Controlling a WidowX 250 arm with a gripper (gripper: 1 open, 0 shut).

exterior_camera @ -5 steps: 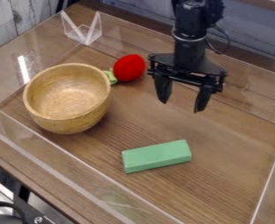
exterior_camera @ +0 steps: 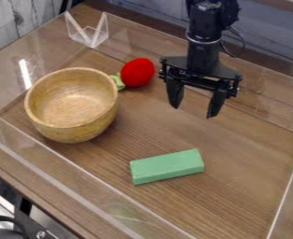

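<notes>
The black gripper (exterior_camera: 202,95) hangs from the top centre over the light wooden table, its two fingers spread wide and open, with nothing visible between them. A red round object (exterior_camera: 138,71) lies to its left, with a small green piece partly hidden behind it and the bowl. A large tan bowl (exterior_camera: 71,105) sits at the left. A mint-green rectangular block (exterior_camera: 167,166) lies flat below the gripper, toward the front.
The table (exterior_camera: 249,163) is clear on the right and in the middle between gripper and block. A pale, clear object stands at the top left near the back edge. Dark edges border the table at lower left.
The gripper has shifted very slightly; otherwise nothing visibly differs.
</notes>
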